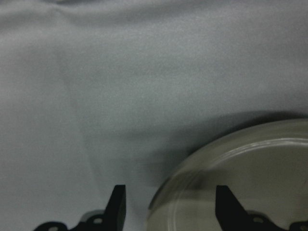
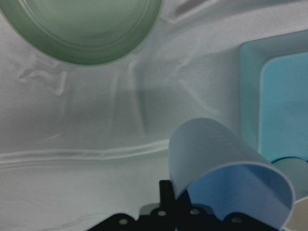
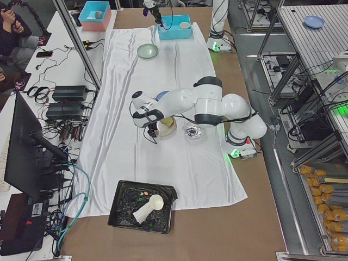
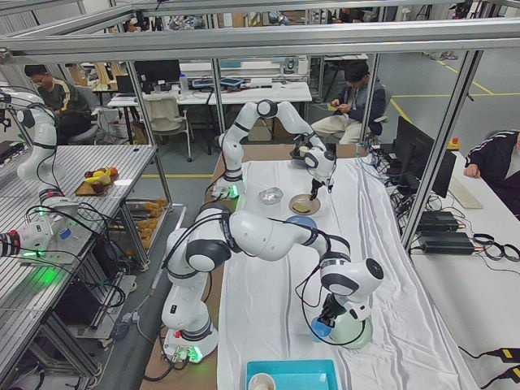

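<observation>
My left gripper stands open over the edge of a beige plate (image 1: 260,178), nothing between its fingers. That plate, with something yellowish on it, is at mid-cloth in the camera left view. My right gripper is shut on the wall of a light blue cup (image 2: 207,144), tilted on its side in the wrist view. It hangs beside a green plate (image 2: 82,29) and a blue bin (image 2: 252,96). A second cup (image 2: 296,173) stands in the bin.
A blue plate (image 4: 301,220) and a foil-like item (image 4: 270,196) lie near the beige plate. A black tray (image 3: 130,215) with a white scoop is at the cloth's end. White cloth is clear between these groups.
</observation>
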